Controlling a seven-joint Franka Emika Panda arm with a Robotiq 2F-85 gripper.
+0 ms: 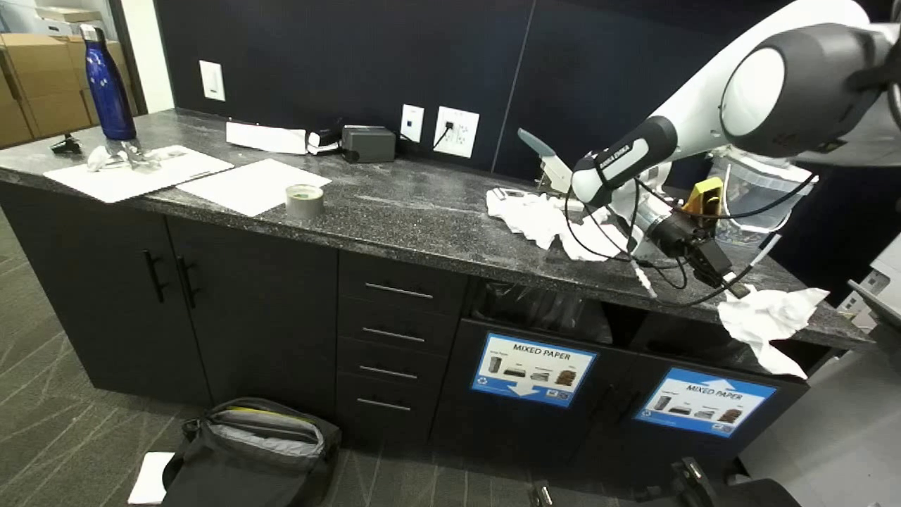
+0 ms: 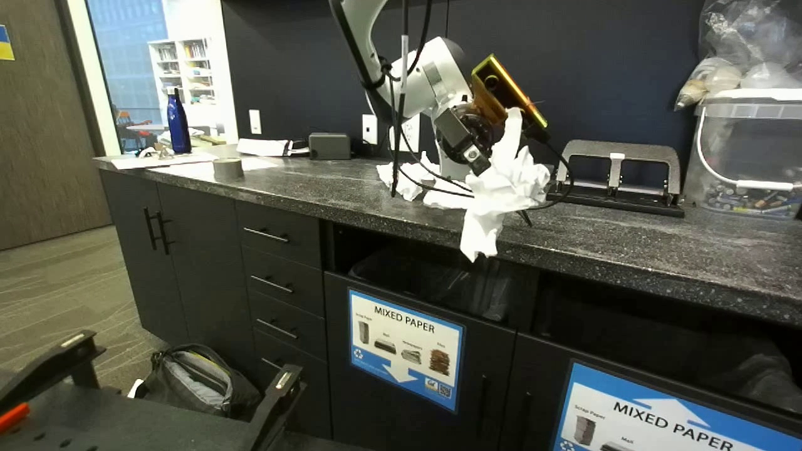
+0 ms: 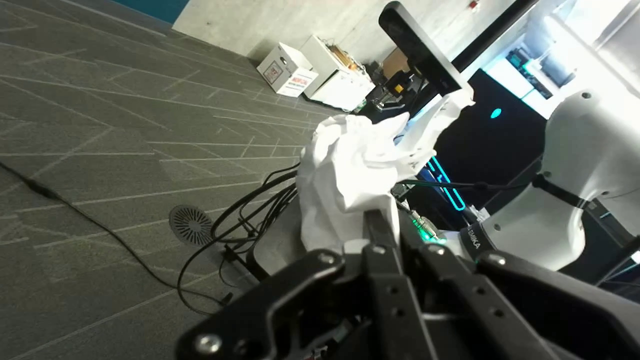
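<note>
My gripper (image 1: 735, 289) is shut on a crumpled white paper (image 1: 764, 321), which hangs out in front of the counter's front edge. In exterior view 2 the same paper (image 2: 500, 191) covers the fingertips, with one strip pointing up and another drooping down. From the wrist, the paper (image 3: 351, 174) bulges out beyond the fingers (image 3: 382, 228), hiding much of their tips. More crumpled white paper (image 1: 540, 215) lies on the counter behind the arm.
Below the countertop (image 1: 405, 211), open bin slots (image 2: 421, 263) sit above doors marked "MIXED PAPER" (image 1: 533, 369). A hole punch (image 2: 616, 176) and a clear bucket (image 2: 748, 154) stand at the back. A tape roll (image 1: 304, 201) and a blue bottle (image 1: 108, 84) are farther left.
</note>
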